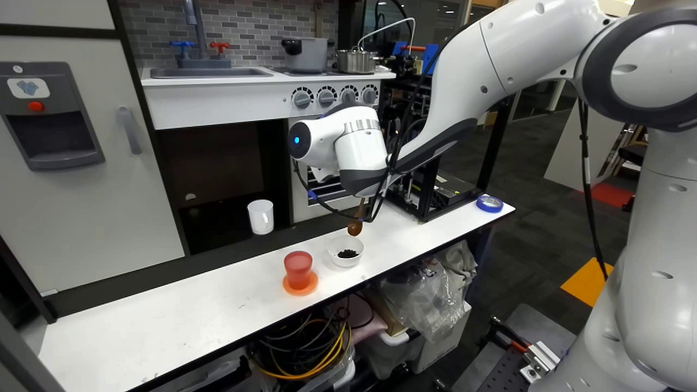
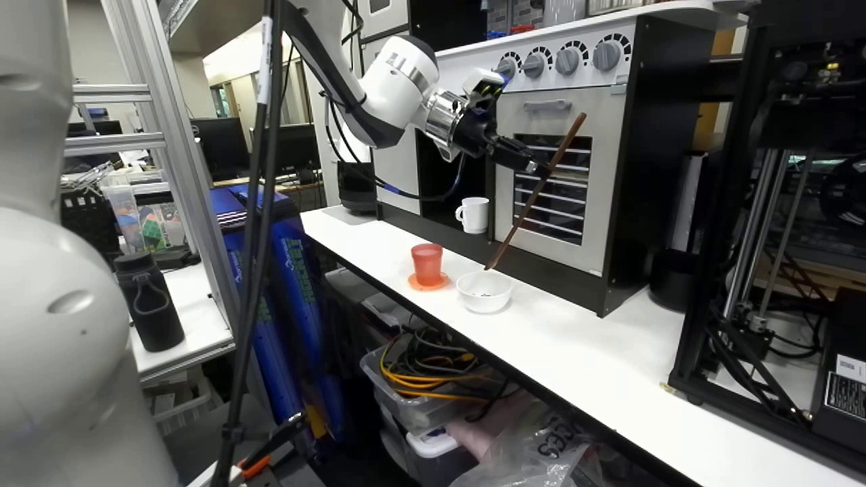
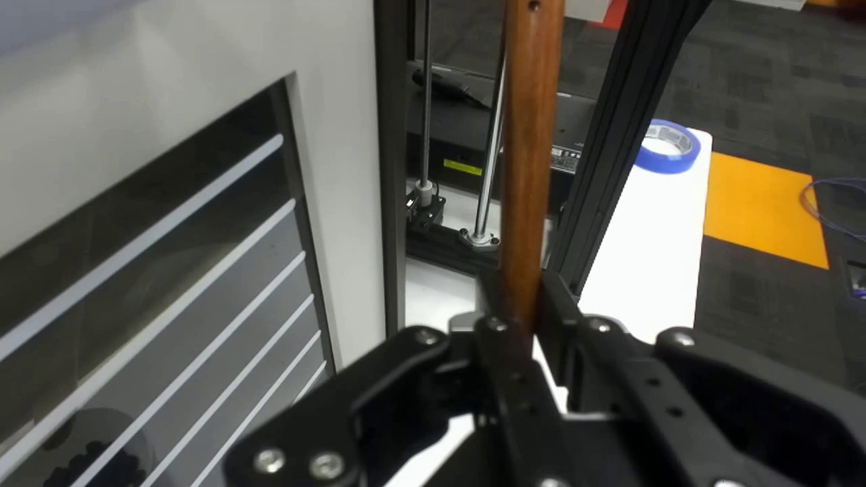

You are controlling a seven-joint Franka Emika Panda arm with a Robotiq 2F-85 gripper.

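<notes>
A long brown wooden spoon (image 2: 537, 195) is held in my gripper (image 2: 542, 168), which is shut on its handle (image 3: 529, 162). The spoon slants, and its bowl end (image 1: 354, 227) hangs just above the far rim of a white bowl (image 1: 339, 258) with small dark pieces in it. Beside that bowl a red translucent cup (image 1: 298, 270) stands upright on an orange saucer (image 2: 427, 283). In the wrist view the handle rises from between the black fingers; the spoon's bowl end is out of that view.
A white mug (image 2: 472, 215) stands behind the bowl by the cabinet. The oven door (image 2: 552, 195) is close to the gripper. A black frame (image 2: 690, 325) and blue tape (image 1: 490, 203) are at the counter's right end. The left counter (image 1: 150, 326) is clear.
</notes>
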